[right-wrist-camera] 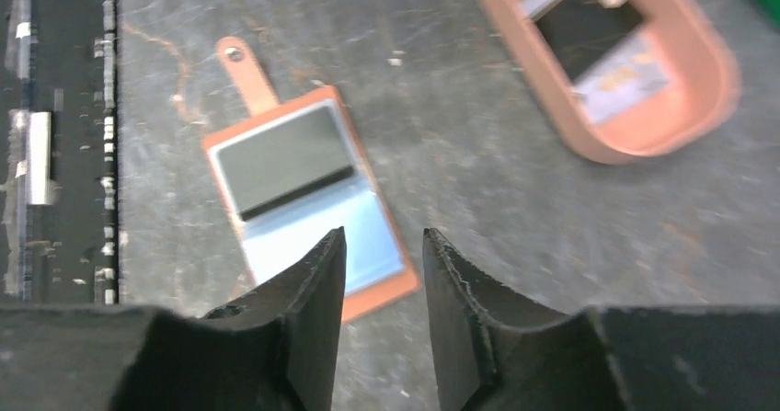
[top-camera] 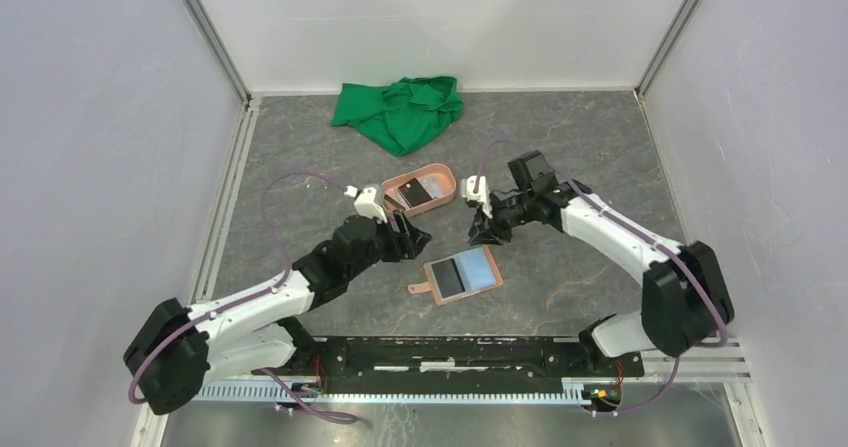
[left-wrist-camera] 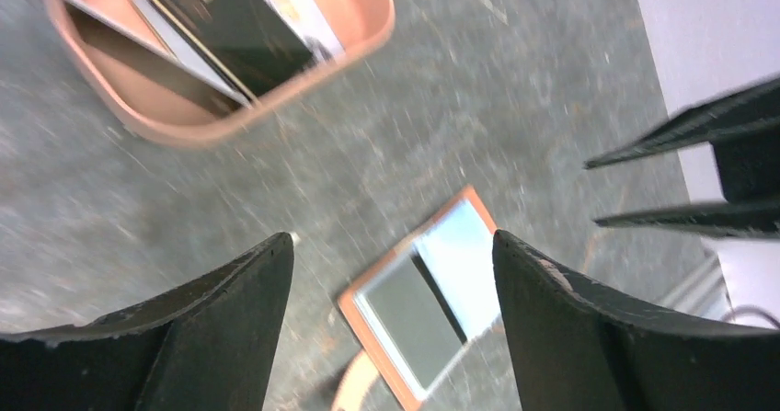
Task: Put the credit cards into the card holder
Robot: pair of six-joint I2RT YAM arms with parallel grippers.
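Observation:
Open and lying flat, the card holder [top-camera: 463, 275] has an orange edge and strap, a dark panel and a light blue one. The credit cards [top-camera: 414, 191], dark and pale, rest in the orange bin [top-camera: 451, 189] behind it. My left gripper [top-camera: 413, 239] hangs between bin and holder; its fingers [left-wrist-camera: 235, 314] stand wide apart and empty. To the right, above the far side of the holder, is my right gripper [top-camera: 488, 238]. Its fingers [right-wrist-camera: 317, 310] are apart too, by a narrower gap, with only table and holder edge showing between them.
A crumpled green cloth [top-camera: 402, 114] lies at the back behind the bin. White walls enclose the table, and a dark rail [top-camera: 450, 367] runs along its front. Bare table spreads left and right of the holder.

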